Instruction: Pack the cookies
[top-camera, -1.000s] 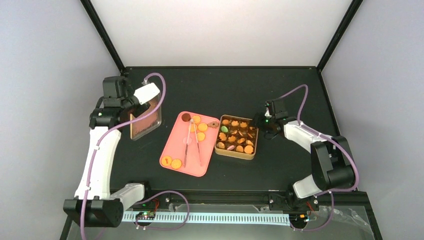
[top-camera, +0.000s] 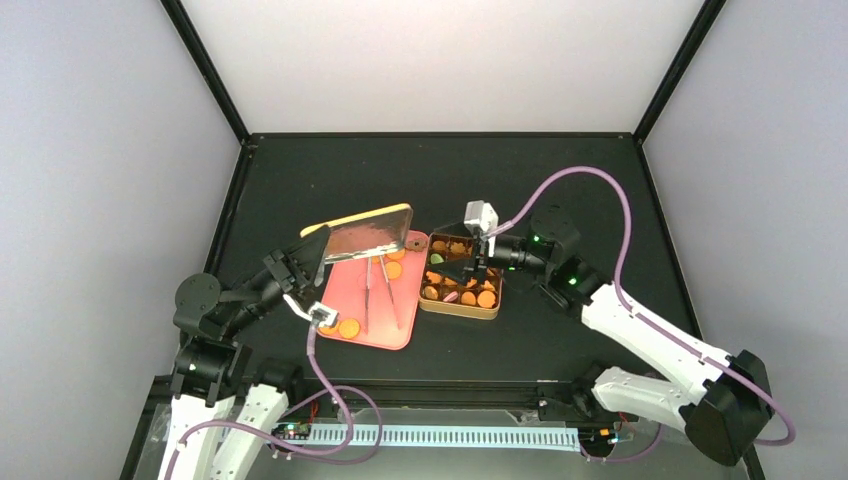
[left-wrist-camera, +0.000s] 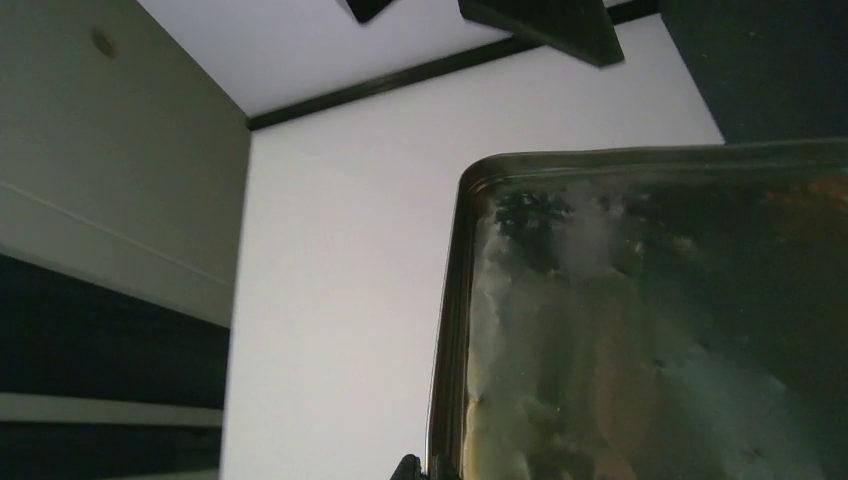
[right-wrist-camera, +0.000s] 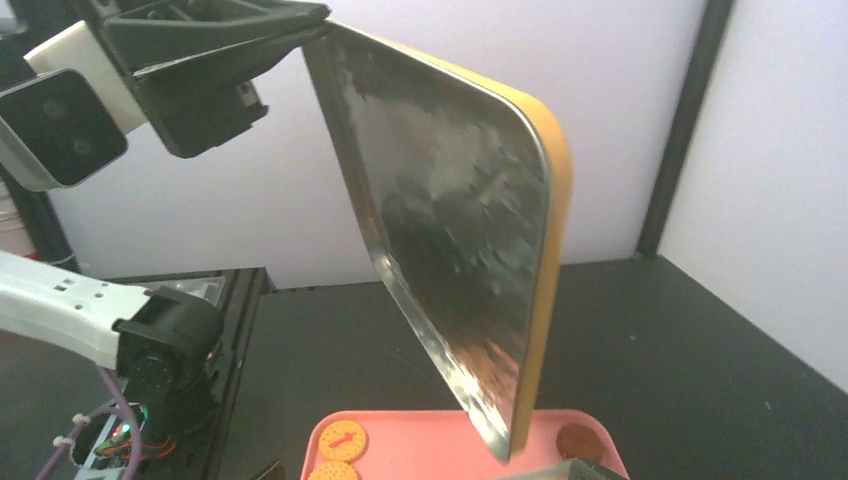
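Note:
My left gripper (top-camera: 322, 242) is shut on the edge of a metal lid (top-camera: 372, 236), silver inside with a yellow outer side. The lid is raised and tilted, partly hiding the pink tray (top-camera: 345, 285); its inner face (left-wrist-camera: 650, 330) fills much of the left wrist view. Right of the tray, the gold tin (top-camera: 458, 311) holds several cookies (top-camera: 486, 299) in compartments. My right gripper (top-camera: 452, 250) stands open over the tin, covering part of it. In the right wrist view the lid (right-wrist-camera: 440, 190) hangs from the left gripper's fingers (right-wrist-camera: 295, 28).
Several yellow cookies (top-camera: 349, 328), a brown cookie (right-wrist-camera: 578, 442) and silver tongs (top-camera: 390, 290) lie on the tray. The black table (top-camera: 570, 160) is clear at the back and on the right.
The left gripper has brought the lid from the left side to above the tray. The right gripper has moved left over the tin. The tin has shifted slightly left.

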